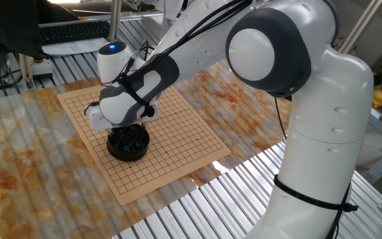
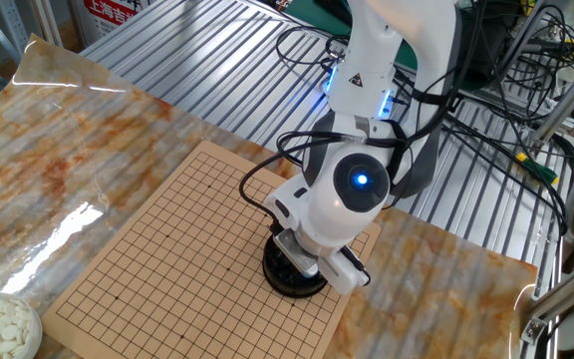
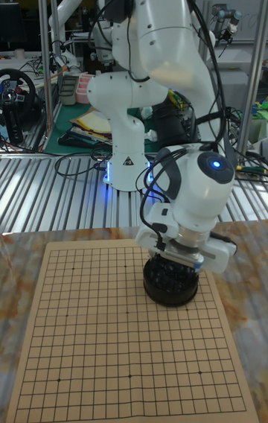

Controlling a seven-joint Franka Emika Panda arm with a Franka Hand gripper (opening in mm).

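Note:
A round black bowl (image 1: 127, 155) full of black stones (image 1: 130, 139) stands on the tan grid board (image 1: 191, 139). In exterior view 2 the same bowl (image 2: 294, 286) sits toward the side of the board (image 2: 182, 254) nearest the robot's base. My gripper (image 3: 176, 264) points down right over the bowl (image 3: 170, 294), its hand covering part of the rim and the stones. The fingertips are hidden by the hand and the dark bowl, so neither how far the gripper is open nor anything between the fingers can be made out.
A bowl of white stones (image 2: 3, 327) stands beside the board at the lower left of exterior view 2. Much of the grid is bare. The marbled table covering (image 1: 25, 153) is clear around it except for the bowl of white stones, and slatted metal (image 3: 71, 205) lies toward the base.

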